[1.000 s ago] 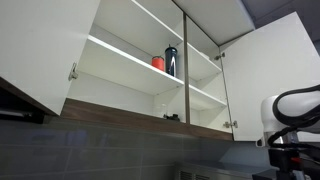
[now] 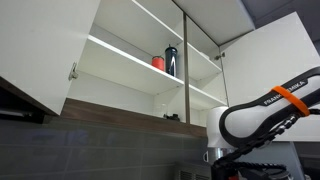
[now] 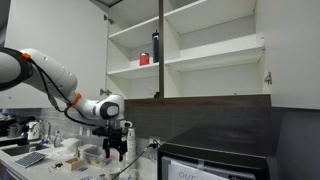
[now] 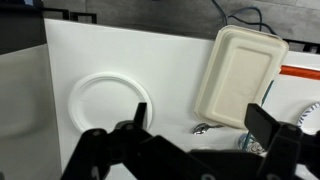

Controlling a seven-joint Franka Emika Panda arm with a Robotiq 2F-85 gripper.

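My gripper is open in the wrist view, its two dark fingers wide apart with nothing held between them. Below it on the white counter lie a round white plate (image 4: 108,102) on the left and a beige rectangular tray (image 4: 240,77) on the right. A small metal utensil (image 4: 206,128) rests just under the tray's lower edge. In exterior view 2 the gripper (image 3: 110,141) hangs over the counter near a clear container (image 3: 96,155). Exterior view 1 cuts off the fingertips at its lower edge.
Open cabinet shelves hold a red can (image 2: 158,62) and a dark bottle (image 2: 171,60). A black microwave (image 3: 215,160) stands to the right in exterior view 2. An orange-red strip (image 4: 300,71) and a round patterned item (image 4: 311,119) lie right of the tray.
In exterior view 1 the arm has swung leftward from the right edge and now reaches further into the picture. The cabinet and its contents look unchanged.
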